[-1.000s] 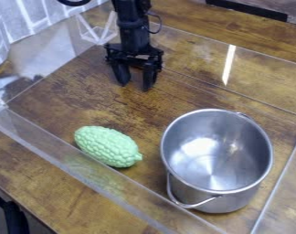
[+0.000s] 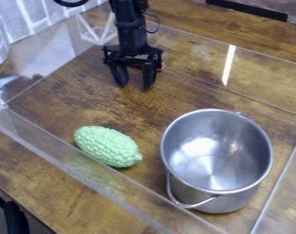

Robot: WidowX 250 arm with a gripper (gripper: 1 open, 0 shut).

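Observation:
The black gripper (image 2: 133,73) hangs over the back of the wooden work area, fingers pointing down; whether it is open or shut is hard to make out. A pale green, bumpy vegetable (image 2: 107,146) lies at the front left, apart from the gripper. A steel pot (image 2: 216,155) with a wire handle stands at the front right, its visible inside empty.
Clear plastic walls (image 2: 65,164) border the wooden surface (image 2: 101,105). The middle, between gripper, vegetable and pot, is clear. A light, crumpled covering lies beyond the wall at the back left.

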